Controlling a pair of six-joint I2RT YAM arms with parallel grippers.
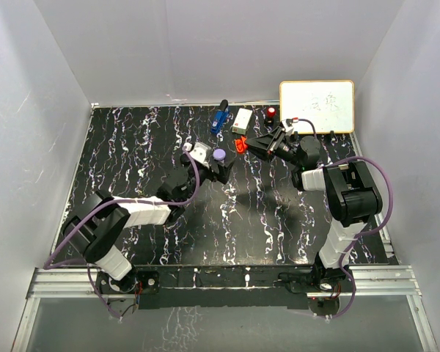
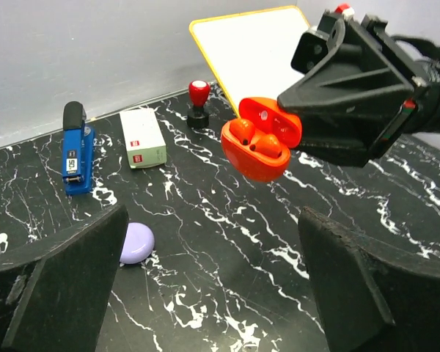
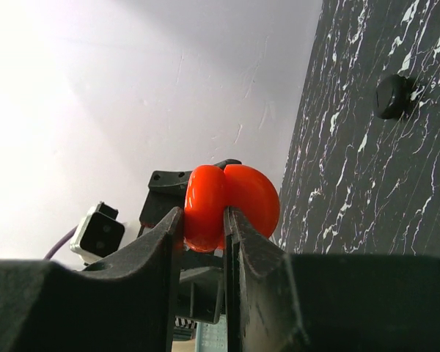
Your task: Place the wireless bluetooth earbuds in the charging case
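The red charging case (image 2: 253,161) hangs above the table, lid up, with two red earbuds (image 2: 268,144) showing inside it. My right gripper (image 1: 248,144) is shut on it; the right wrist view shows the case's red back (image 3: 249,202) at the fingertips. My left gripper (image 1: 222,171) stands open, lower left of the case in the top view, with nothing between its fingers. Whether the earbuds are fully seated cannot be told.
A purple round thing (image 2: 136,242) lies in the left gripper's view. A blue stapler (image 2: 76,161), a white box (image 2: 142,139), a red-handled stamp (image 2: 199,95) and a whiteboard (image 1: 315,106) stand at the back. The front table is clear.
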